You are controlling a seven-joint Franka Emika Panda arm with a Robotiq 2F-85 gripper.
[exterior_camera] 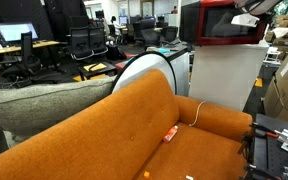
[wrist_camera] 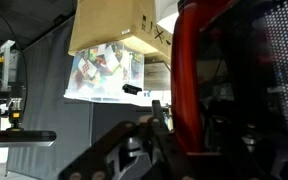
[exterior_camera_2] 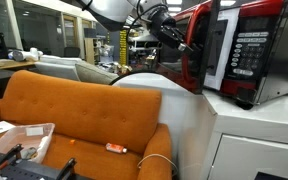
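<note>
A red microwave (exterior_camera_2: 256, 52) stands on a white cabinet at the right of exterior view 2. Its red-framed door (exterior_camera_2: 195, 42) stands swung away from the body. At the door's outer side, the arm's gripper (exterior_camera_2: 185, 46) is shut on the door; whether it holds a handle or the edge cannot be made out. From the wrist, a red bar of the door (wrist_camera: 187, 75) runs down between the dark fingers, with the perforated door window to its right. In exterior view 1, the gripper (exterior_camera: 247, 19) is small at the top right, against the microwave's front.
The white cabinet (exterior_camera_2: 249, 130) supports the microwave. An orange sofa (exterior_camera_2: 79, 105) fills the area in front, with a small red-and-white item (exterior_camera_2: 115, 148) on its seat. Beyond the gripper in the wrist view are a cardboard box (wrist_camera: 119, 22) and a clear bin (wrist_camera: 104, 72) of small objects.
</note>
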